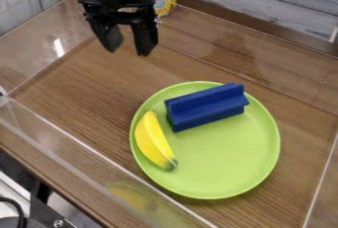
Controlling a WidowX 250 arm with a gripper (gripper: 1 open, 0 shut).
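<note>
The black gripper (128, 37) hangs over the upper left of the wooden table, its two fingers pointing down and apart, with no object visible between them. A green plate (224, 158) fills the lower right. On it a yellow banana (153, 138) lies at the left and a dark blue block (205, 106) at the upper part.
A yellow can or cup (162, 2) stands at the back, behind the arm. Clear plastic walls edge the left and front of the table (79, 99). The left of the table is free.
</note>
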